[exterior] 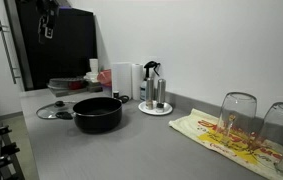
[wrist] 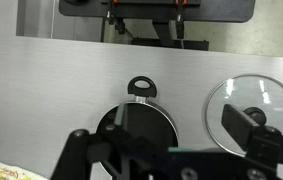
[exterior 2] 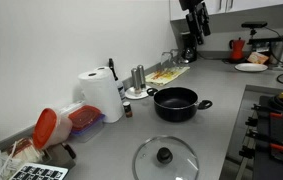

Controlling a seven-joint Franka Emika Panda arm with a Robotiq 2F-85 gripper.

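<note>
A black pot (exterior: 99, 117) with a side handle stands uncovered on the grey counter. Its glass lid (exterior 2: 165, 165), with a dark knob, lies flat beside it. High above the counter is my gripper (exterior: 47, 27), touching nothing. Seen from the wrist view, the pot (wrist: 138, 112) is below and partly hidden by the gripper's dark body, while the lid (wrist: 220, 107) lies to the right, also partly covered. The fingers stand open, and nothing shows between the fingers.
Two upturned glass jars (exterior: 236, 112) rest on a patterned cloth (exterior: 201, 127). A white plate (exterior: 156, 109) carries metal shakers (exterior: 161, 93). Red containers (exterior 2: 50, 129) and a dish rack (exterior 2: 36, 173) occupy one end. The counter's front middle is clear.
</note>
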